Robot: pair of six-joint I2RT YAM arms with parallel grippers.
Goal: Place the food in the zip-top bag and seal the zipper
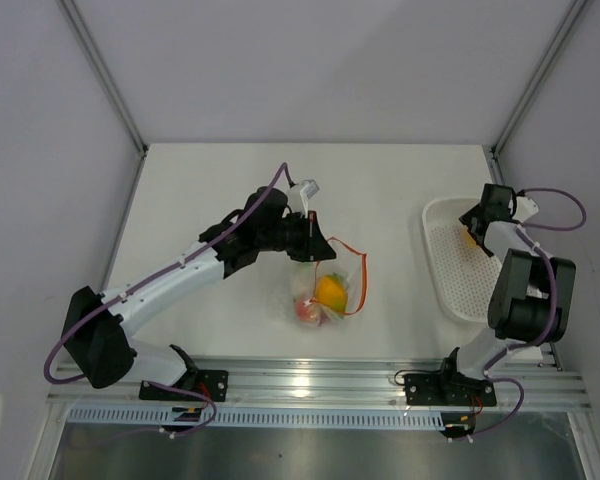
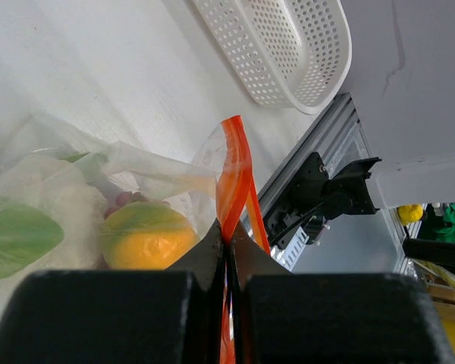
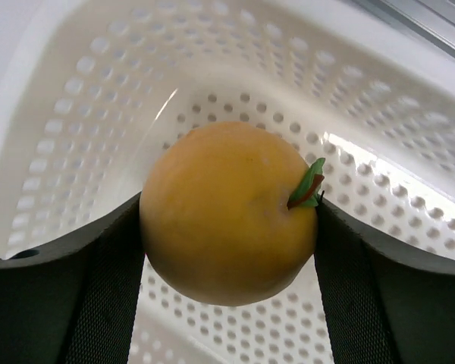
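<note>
In the right wrist view an orange fruit with a small green leaf fills the space between both fingers of my right gripper, which is shut on it. The fruit is over the white perforated basket. My left gripper is shut on the orange-red zipper rim of the clear zip bag, keeping one edge raised. Inside the bag the left wrist view shows a yellow-orange fruit, dark red grapes and pale green produce; a reddish fruit shows from the top.
The basket's wall rises at the right of the white table, and nothing else is seen in it. Clear table lies between bag and basket. A metal rail runs along the front edge.
</note>
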